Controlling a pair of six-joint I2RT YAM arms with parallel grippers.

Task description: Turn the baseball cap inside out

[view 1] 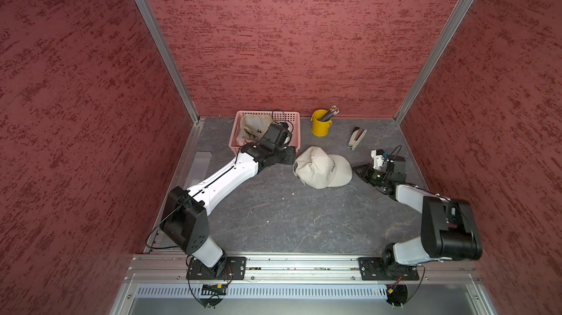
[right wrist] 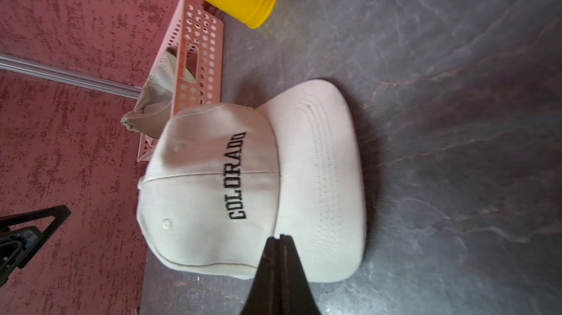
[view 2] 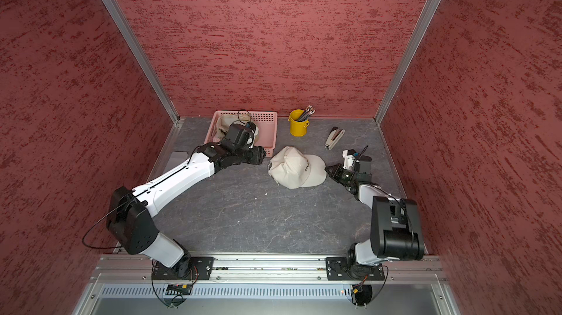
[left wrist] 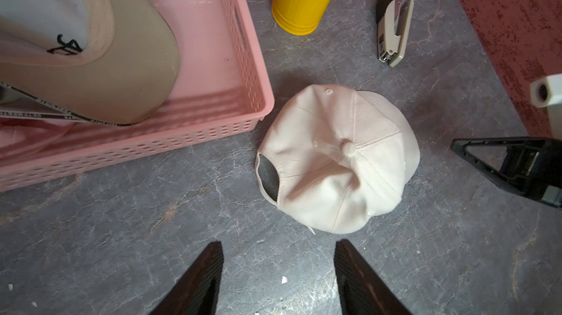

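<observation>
The white baseball cap (view 1: 316, 168) lies crown up on the table, right side out, its brim toward the right. Black "COLORADO" lettering marks its front in the right wrist view, where the brim (right wrist: 327, 186) is free of any fingers. My right gripper is shut with nothing between its fingers; from the top right view it sits just right of the brim. Apart from the cap, to its left and near the basket corner, is my left gripper (view 1: 292, 155). In the left wrist view its fingers (left wrist: 202, 280) stand wide open over bare table.
A pink basket (left wrist: 251, 63) holding other caps stands behind left, close to the white cap. At the back are a yellow bucket (view 1: 319, 126) with pens and a stapler (view 1: 357, 138). The table in front of the cap is clear.
</observation>
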